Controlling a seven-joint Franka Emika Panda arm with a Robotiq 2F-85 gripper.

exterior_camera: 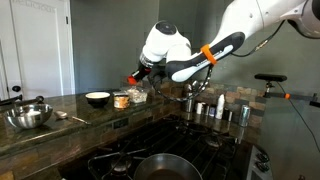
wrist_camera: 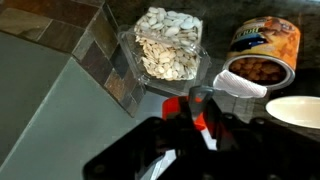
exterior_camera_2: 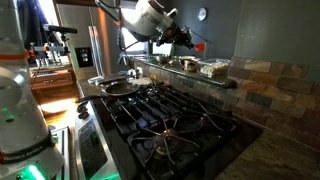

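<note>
My gripper (exterior_camera: 140,73) hangs above the back counter, shut on a small red object (exterior_camera: 132,80). In exterior view 2 the red object (exterior_camera_2: 199,46) sticks out past the gripper (exterior_camera_2: 185,41). From the wrist, only part of the red object (wrist_camera: 182,107) shows behind the dark fingers; its full shape is hidden. Below lie a clear container of pale seeds (wrist_camera: 168,50) and an open can (wrist_camera: 263,50) with brown round contents. The can's peeled-back lid sticks out at its rim.
A black bowl (exterior_camera: 97,99) and a metal bowl (exterior_camera: 29,116) stand on the counter to the left. In front is the black stove (exterior_camera_2: 170,125) with a dark pan (exterior_camera: 167,168). Bottles and jars (exterior_camera: 220,106) stand farther right along the tiled wall.
</note>
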